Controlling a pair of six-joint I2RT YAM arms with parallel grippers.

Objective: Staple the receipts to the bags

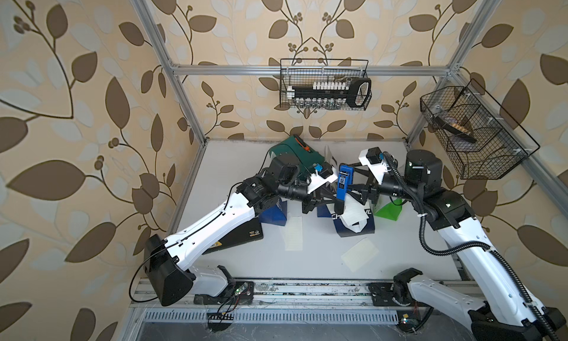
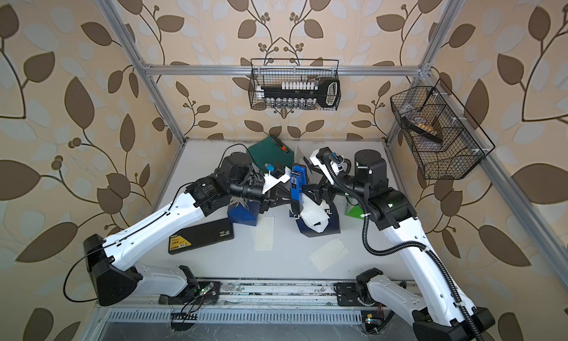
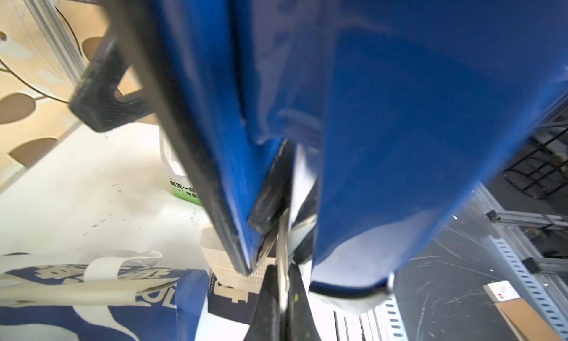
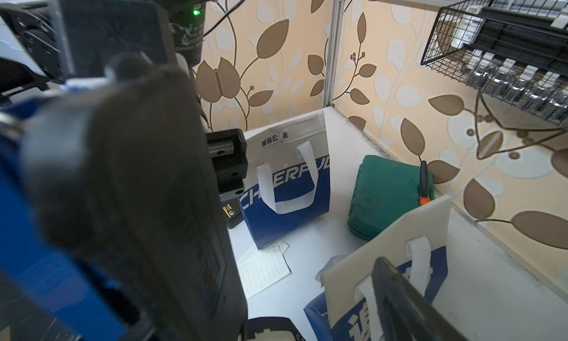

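A blue and black stapler (image 1: 344,184) stands upright between the arms, my right gripper (image 1: 358,190) closed around its body. Below it is a navy and white paper bag (image 1: 358,225), its pale top bent over. My left gripper is shut, with a thin pale edge showing between its fingertips. That edge runs up toward the stapler's mouth, and a slip with printed lines (image 3: 233,264) shows beside it against the bag. Stapler body hides much of the left wrist view. Two receipts, one left (image 2: 264,233) and one right (image 2: 329,254), lie flat on the table.
Another bag (image 4: 290,181) stands at the left, with a further one (image 4: 387,270) at the back. A green case (image 4: 390,193) sits at the back, a long black box (image 2: 201,235) at left. A green-bottomed item (image 1: 388,208) is behind the right gripper.
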